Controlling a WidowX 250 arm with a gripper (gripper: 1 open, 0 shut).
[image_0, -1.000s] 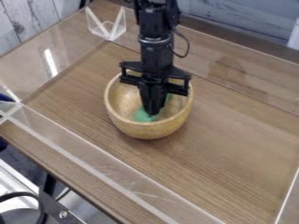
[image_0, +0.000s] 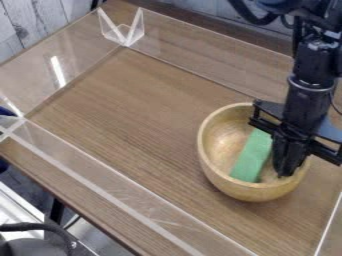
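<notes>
A wooden bowl (image_0: 221, 150) sits on the tabletop at the right of the view, with a green oblong object (image_0: 249, 157) inside it. My black gripper (image_0: 294, 160) reaches down from the upper right into the bowl's right side, beside the green object. Its fingertips are dark and partly hidden, so whether they are open or shut is unclear.
The wooden tabletop (image_0: 107, 130) is clear at the left and middle. Clear plastic pieces lie at the top left and left edge. A dark object (image_0: 34, 240) is at the bottom left corner, off the table's edge.
The bowl, green object and gripper have moved from the middle of the view to the right, and the gripper now stands lower at the bowl's right side.
</notes>
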